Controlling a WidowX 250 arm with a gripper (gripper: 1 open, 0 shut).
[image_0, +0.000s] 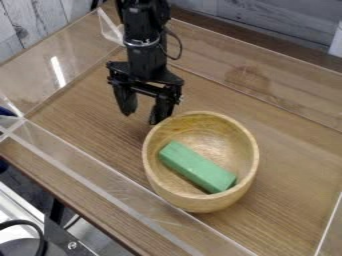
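Observation:
A black robot arm with its gripper (144, 100) hangs over the wooden surface in the upper middle, its fingers low, just behind and left of a round tan bowl (230, 130). The gripper appears open, with no object visible between its fingers. A green rectangular block (197, 166) lies tilted diagonally inside the bowl, in the lower middle of the view.
The wooden table (274, 75) is mostly clear around the bowl and to the right. Black cables lie at the bottom left, near what looks like a clear edge strip along the left side.

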